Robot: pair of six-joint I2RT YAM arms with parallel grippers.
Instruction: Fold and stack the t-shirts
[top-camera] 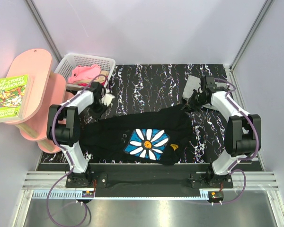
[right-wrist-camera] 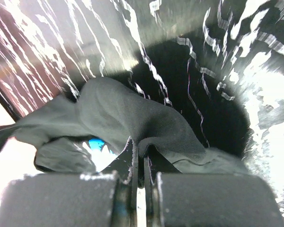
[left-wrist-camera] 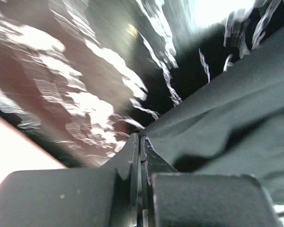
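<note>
A black t shirt point(top-camera: 109, 142) with a blue and white daisy print point(top-camera: 146, 143) lies stretched across the front of the marbled table. My left gripper is shut at the shirt's upper left edge; the dark cloth point(left-wrist-camera: 227, 123) runs into its fingertips, though how much they pinch is hard to see. My right gripper is shut on the shirt's upper right part, which bunches up between its fingers.
A white basket point(top-camera: 71, 64) holding pink and tan clothes stands at back left. A pink shelf point(top-camera: 31, 61) with a book fills the left side. A grey folded item point(top-camera: 191, 85) lies at back right. The back middle is clear.
</note>
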